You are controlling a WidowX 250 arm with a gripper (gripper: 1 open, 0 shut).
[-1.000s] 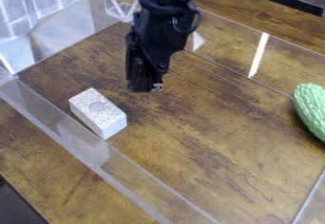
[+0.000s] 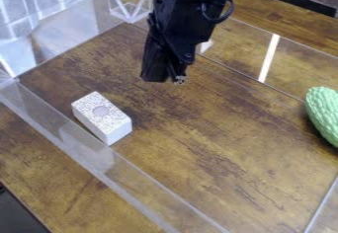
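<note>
The black gripper [image 2: 164, 69] hangs over the wooden board at the upper middle, pointing down; whether its fingers are open or shut is unclear from this angle. A white speckled block [image 2: 103, 116] with a faint round mark on top lies to the lower left of the gripper, apart from it. A green bumpy object [image 2: 321, 114], like a bitter melon, lies at the right edge, partly out of view.
Clear plastic walls [image 2: 158, 195] border the wooden surface [image 2: 211, 158]. A pale crinkled cloth or sheet [image 2: 40, 15] is at the upper left. The middle and lower right of the board are clear.
The gripper has shifted a little to the right and upward in the view since a second ago. The block and the green object have not moved.
</note>
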